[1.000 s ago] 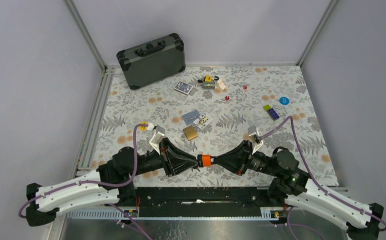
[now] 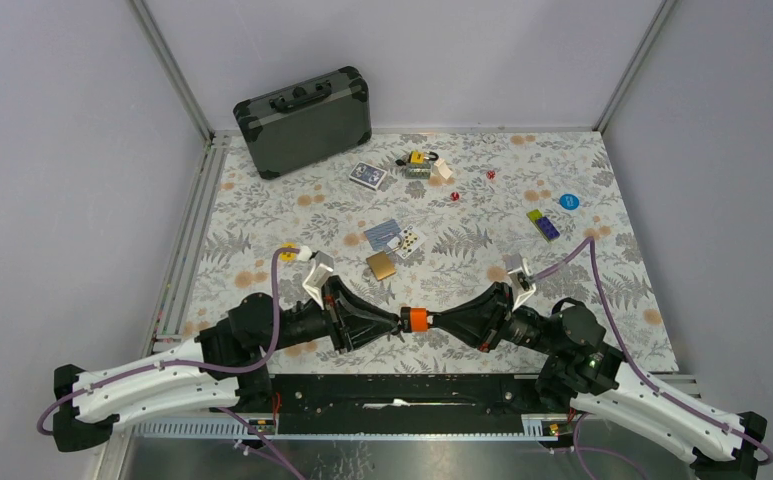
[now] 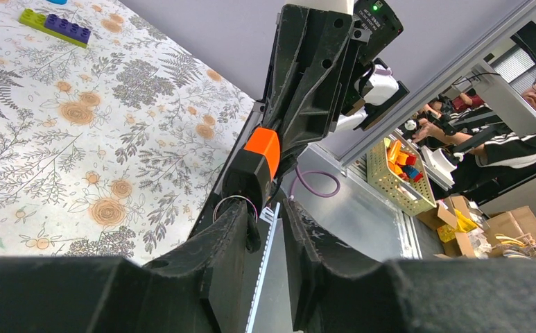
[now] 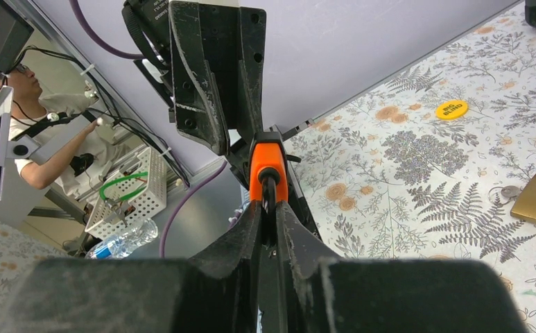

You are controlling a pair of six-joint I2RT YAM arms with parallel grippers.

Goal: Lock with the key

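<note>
An orange-and-black padlock (image 2: 418, 320) is held between my grippers at the front centre. My right gripper is shut on its black shackle, and the orange body stands upright beyond the fingers in the right wrist view. My left gripper is at the padlock's black end, where a thin key ring (image 3: 227, 202) hangs by the left finger. Its fingers stand partly apart in the left wrist view; the key itself is hard to make out.
A grey case (image 2: 302, 125) stands at the back left. Cards (image 2: 382, 235), a gold lighter-like block (image 2: 381, 266), dice and Lego bricks (image 2: 547, 228) lie scattered behind the grippers.
The right gripper and padlock have shifted very slightly right, and the left arm's upper housing has moved slightly. Little else differs.
</note>
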